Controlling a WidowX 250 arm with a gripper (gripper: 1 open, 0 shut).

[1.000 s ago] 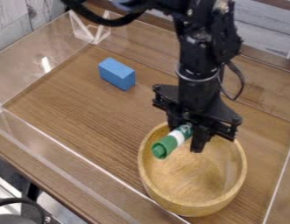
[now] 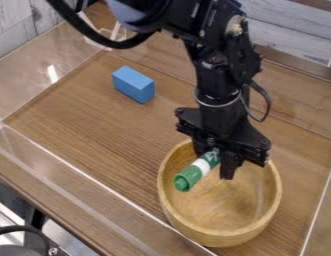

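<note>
My black gripper (image 2: 224, 152) is shut on a small green and white cylinder (image 2: 197, 170), held at a tilt over the left part of a round beige bowl (image 2: 235, 222) in the lower right of the view. The cylinder's green end points down and to the left, inside the bowl's outline; whether it touches the bowl cannot be told.
A blue block (image 2: 134, 84) lies on the wooden table (image 2: 88, 130) at the upper left, apart from the bowl. The middle left of the table is clear. Clear plastic edges run along the left side.
The arm has shifted slightly, with the gripper and cylinder staying over the bowl; the cylinder sits a little further from horizontal.
</note>
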